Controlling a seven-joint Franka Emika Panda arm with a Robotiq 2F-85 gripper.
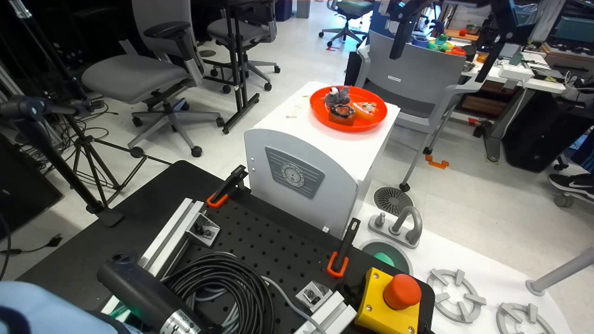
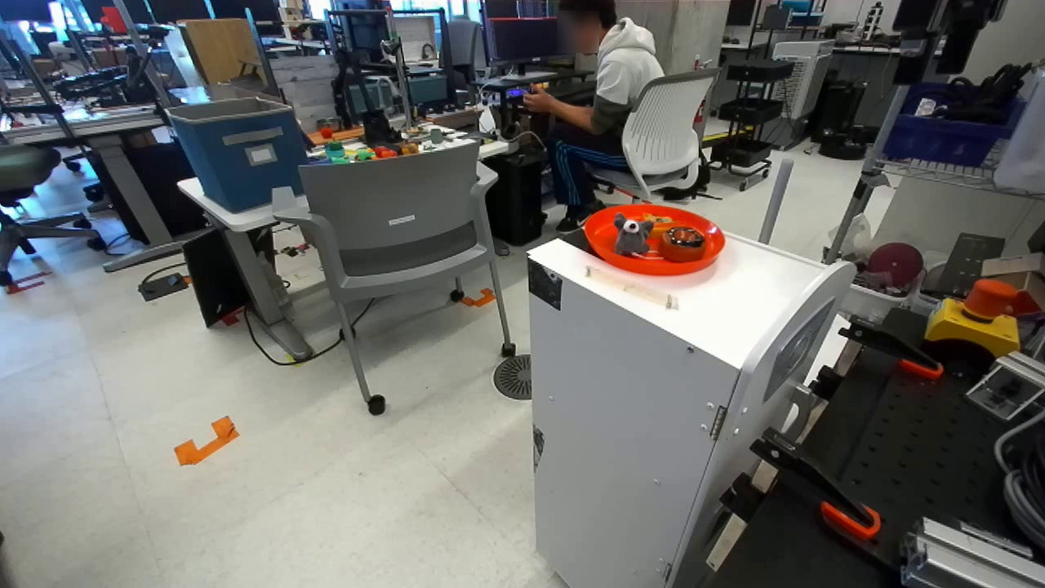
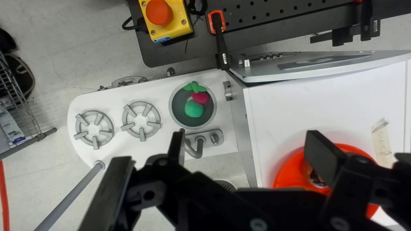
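Above the toy kitchen my gripper (image 1: pixel 438 67) hangs open, its fingers wide apart with nothing between them. In the wrist view its two dark fingers (image 3: pixel 324 156) spread to either side of the picture. A red plate (image 1: pixel 356 123) lies on the white cabinet top, holding a grey plush animal (image 2: pixel 633 235), a brown round item (image 2: pixel 682 243) and an orange-yellow wedge (image 1: pixel 365 109). In the sink bowl (image 3: pixel 178 111) rest a green rounded item (image 3: pixel 193 109) and a dark pink item with green leaves (image 3: pixel 200 96).
A faucet (image 3: pixel 194 148) stands beside the sink, with two toy burners (image 3: pixel 141 121) farther along. A yellow emergency-stop box (image 3: pixel 169 23) sits on the black bench edge, where clamps (image 1: pixel 344 247) stick out. A grey chair (image 2: pixel 397 211) stands behind the cabinet.
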